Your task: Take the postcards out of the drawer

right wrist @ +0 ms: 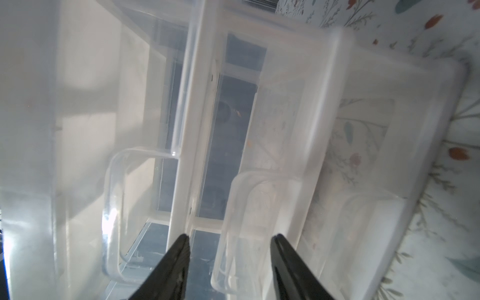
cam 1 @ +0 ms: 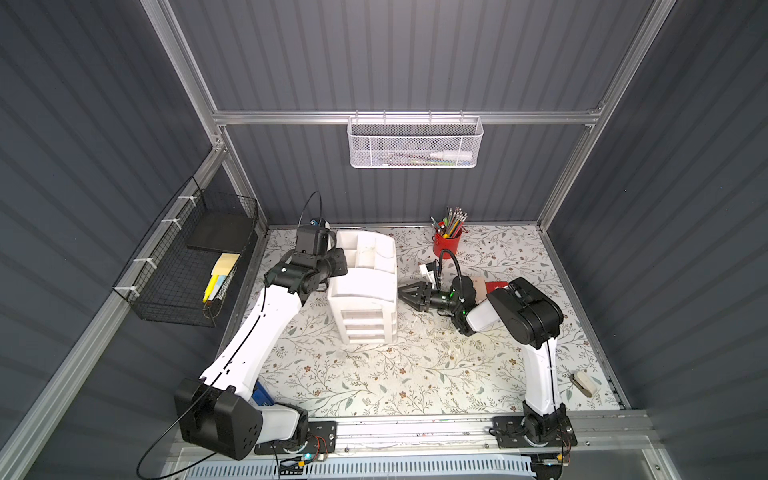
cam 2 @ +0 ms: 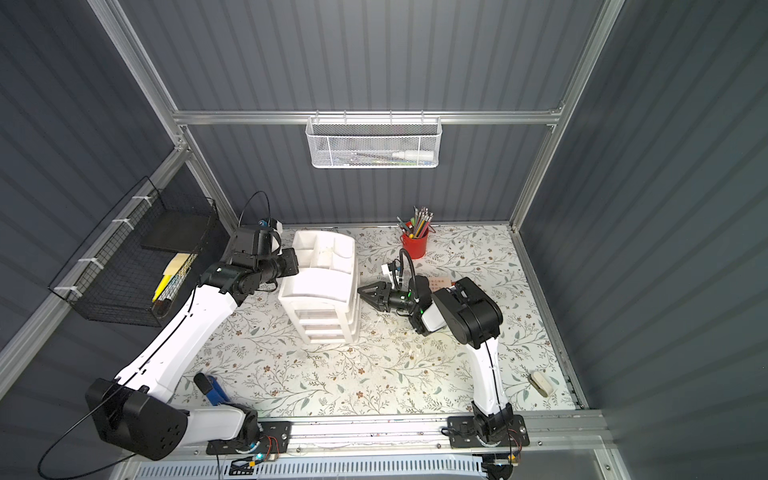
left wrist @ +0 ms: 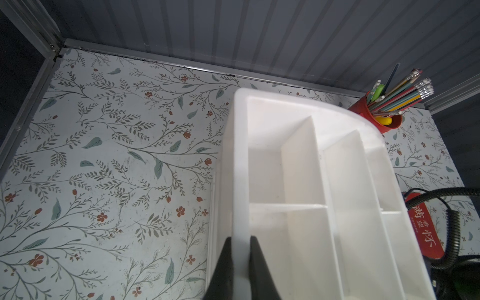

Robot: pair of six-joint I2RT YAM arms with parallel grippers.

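Note:
A white drawer unit [cam 1: 364, 288] stands on the table, its top divided into open compartments. At its left side wall, my left gripper is shut on the upper rim, one finger on each face. My right gripper is at the unit's right side, fingers apart, facing the clear drawers. A middle drawer's handle [right wrist: 232, 230] shows between and beyond those fingertips; contact cannot be told. No postcards can be made out inside the drawers. Behind the right arm lie a red card-like item [left wrist: 425, 230] and a pinkish card [cam 2: 440, 283].
A red pencil cup [cam 1: 446, 243] stands at the back. A black wire basket [cam 1: 184, 264] hangs on the left wall, a white mesh basket [cam 1: 415, 144] on the back wall. The front of the table is free but for a blue item at the left and a small whitish one at the right.

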